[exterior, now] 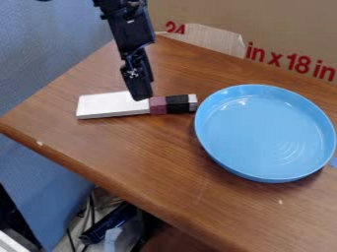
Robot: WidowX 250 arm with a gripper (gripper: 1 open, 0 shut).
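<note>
My gripper [137, 85] hangs pointing down over a long white bar [105, 104] lying on the wooden table; I cannot tell whether its fingers are open or shut. At the bar's right end are dark maroon and black pieces [171, 103], with a small white tip. A blue plate [263, 133] sits to the right of these, close to the end of the bar.
The wooden table [145, 157] is clear in front of the bar and behind the plate. A cardboard box [263, 34] with red printing stands at the back. The table's edge runs along the lower left, with cables and items below.
</note>
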